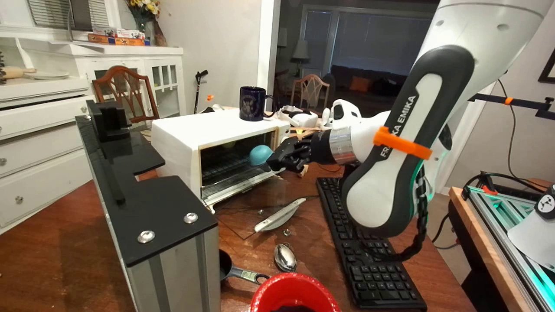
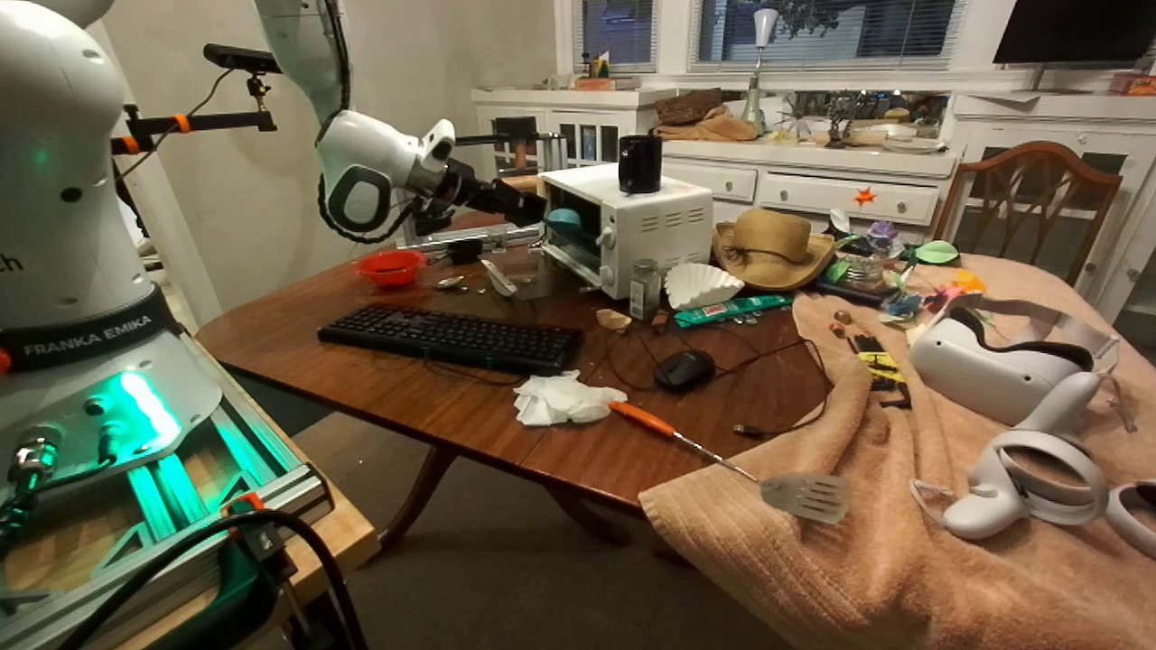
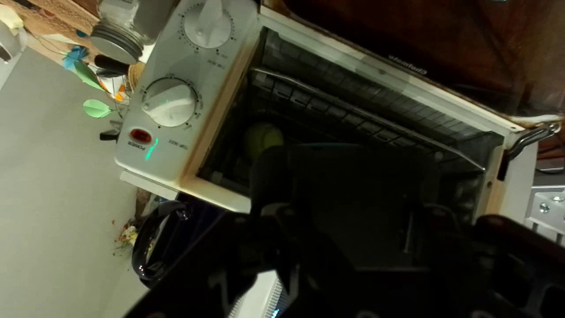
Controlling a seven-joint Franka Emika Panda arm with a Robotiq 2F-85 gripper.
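Note:
A blue rounded scoop is at the far end of a black block-like object held in my gripper (image 1: 275, 159), which is shut on it. The white toaster oven (image 1: 182, 138) has its front open, and the blue object is at that opening. In the second exterior view the blue object (image 2: 564, 221) shows against the oven's dark inside, beside my gripper (image 2: 539, 212). From the wrist, the dark object my gripper holds covers nearly all of the blue one. A yellow-green ball (image 3: 263, 138) sits inside the oven, near the knob side.
A dark mug (image 1: 253, 103) stands on top of the oven. On the table are a keyboard (image 2: 450, 336), a red bowl (image 2: 390, 267), a spoon (image 1: 285, 257) and a glass jar (image 2: 644, 291) close to the oven. The oven's lowered door (image 1: 244, 188) lies below the gripper.

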